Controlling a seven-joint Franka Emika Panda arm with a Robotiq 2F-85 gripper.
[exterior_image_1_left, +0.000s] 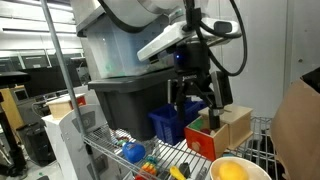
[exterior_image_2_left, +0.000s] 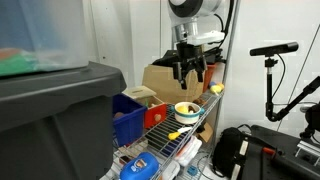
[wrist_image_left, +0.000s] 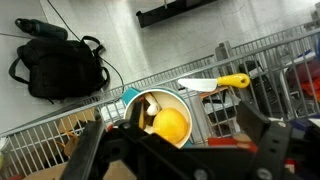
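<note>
My gripper (exterior_image_1_left: 197, 113) hangs open above the wire shelf, with nothing between its fingers. In the wrist view its dark fingertips frame the lower part of the picture, and a white bowl (wrist_image_left: 183, 107) lies below and between them. A round yellow-orange thing (wrist_image_left: 171, 125) sits inside the bowl, beside smaller items that the left finger partly covers. Close to the bowl on the wire rack lies a knife with a white blade and a yellow handle (wrist_image_left: 234, 80). Exterior view 2 shows the gripper (exterior_image_2_left: 189, 83) above the bowl (exterior_image_2_left: 188, 113), clear of it.
A blue bin (exterior_image_1_left: 176, 123), a wooden box (exterior_image_1_left: 233, 128) and a large dark tote (exterior_image_1_left: 125, 104) stand along the shelf's back. Cardboard (exterior_image_1_left: 299, 126) rises at the right. A blue object (exterior_image_2_left: 140, 166) lies on the rack. Beyond the shelf's edge a black backpack (wrist_image_left: 62, 70) rests on the floor.
</note>
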